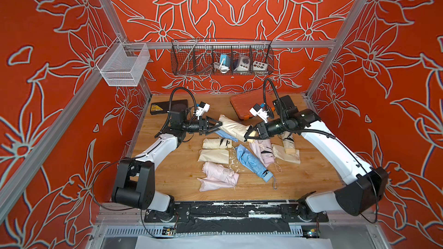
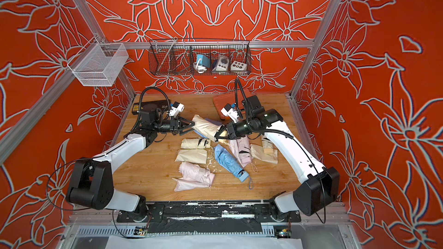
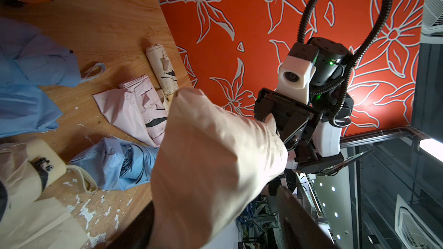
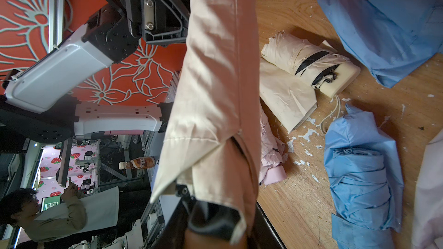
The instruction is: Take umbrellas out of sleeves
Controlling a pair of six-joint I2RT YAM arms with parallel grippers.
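A cream sleeved umbrella (image 1: pixel 233 127) hangs tilted over the table, with my right gripper (image 1: pixel 249 136) shut on its handle end. My left gripper (image 1: pixel 217 125) stands open at the far end of the sleeve; in the left wrist view the cream fabric (image 3: pixel 212 166) lies between its blurred fingers. Below lie a cream umbrella (image 1: pixel 214 143) with a flat sleeve (image 1: pixel 213 156), a pink umbrella (image 1: pixel 219 173), a blue umbrella (image 1: pixel 251 162), another pink one (image 1: pixel 264 152) and a cream one (image 1: pixel 288 142) at the right.
An orange case (image 1: pixel 246 101) and a black box (image 1: pixel 161 107) lie at the back. A black wire basket (image 1: pixel 193 64) and a white basket (image 1: pixel 117 73) hang on the walls. The left and front-right table parts are clear.
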